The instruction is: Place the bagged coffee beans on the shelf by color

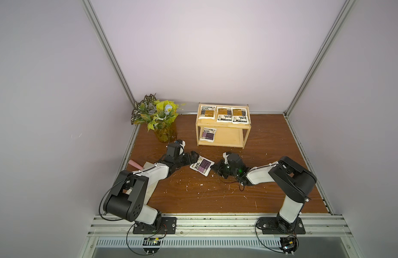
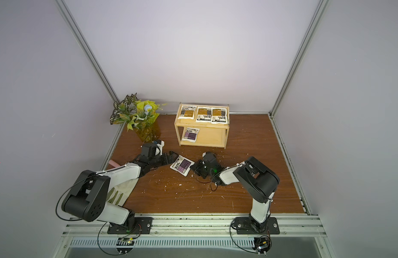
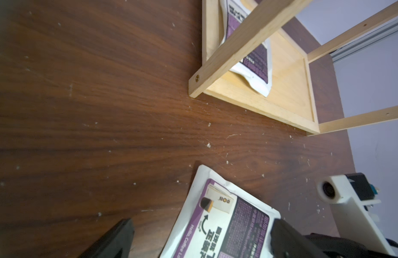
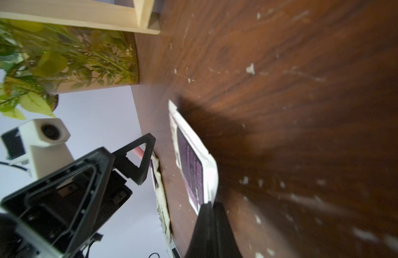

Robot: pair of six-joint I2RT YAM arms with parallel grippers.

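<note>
A white bag with a purple label (image 1: 202, 165) lies between my grippers, in front of the wooden shelf (image 1: 220, 139). My left gripper stands open at the bag's left end, fingers either side of the left wrist view's bottom. My right gripper is shut at the bag's right edge; whether it pinches that edge is unclear. Another purple bag (image 1: 208, 134) lies on the shelf's lower level; several yellow-orange bags (image 1: 224, 114) lie on top.
A vase of foliage (image 1: 164, 131) stands left of the shelf. A cream cloth (image 2: 125, 191) and pink object (image 2: 114, 164) lie at the left. The table's right side is fairly clear.
</note>
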